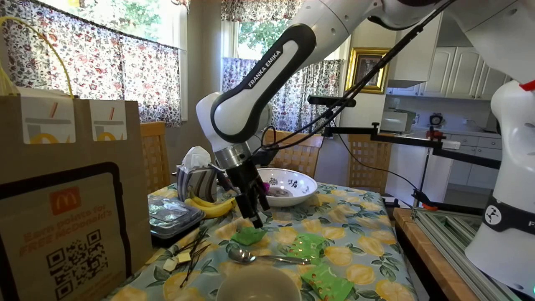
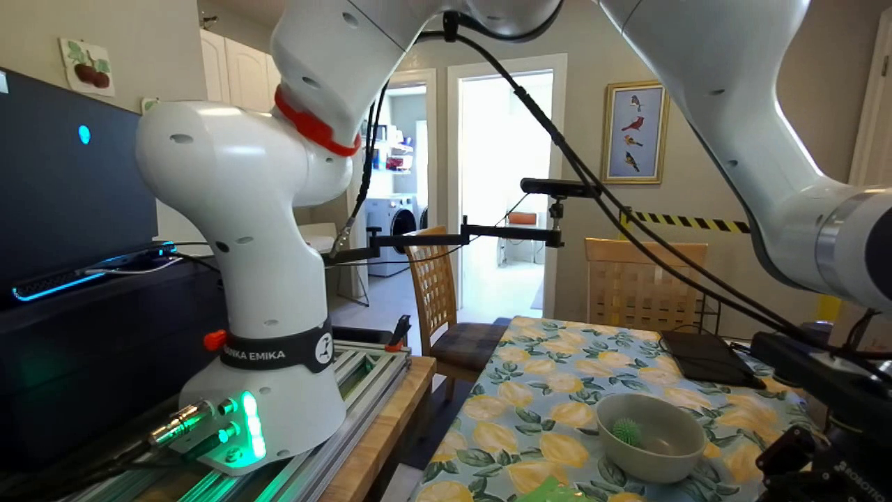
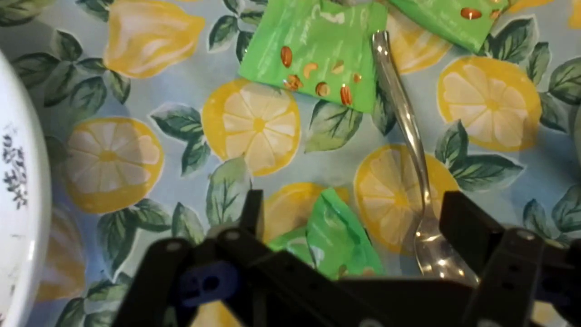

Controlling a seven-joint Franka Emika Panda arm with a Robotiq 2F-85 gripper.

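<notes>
My gripper (image 1: 261,215) is open and points down above the table, with nothing held between its fingers. In the wrist view a crumpled green packet (image 3: 342,240) lies below the gap between the fingertips, partly hidden by the gripper body. The bowl end of a metal spoon (image 3: 435,248) is close to the right finger (image 3: 469,226) in that view. Two flatter green packets (image 1: 306,246) (image 1: 328,281) rest near the spoon's handle. Whether the fingertips touch the crumpled packet cannot be told.
A white patterned bowl (image 1: 296,198) stands behind the gripper, a magenta cup (image 1: 266,187) inside it. Bananas (image 1: 213,208), a tissue box (image 1: 198,181) and a plastic container (image 1: 173,215) are on the left. A grey bowl (image 2: 614,410) holds a spiky green ball (image 2: 625,431).
</notes>
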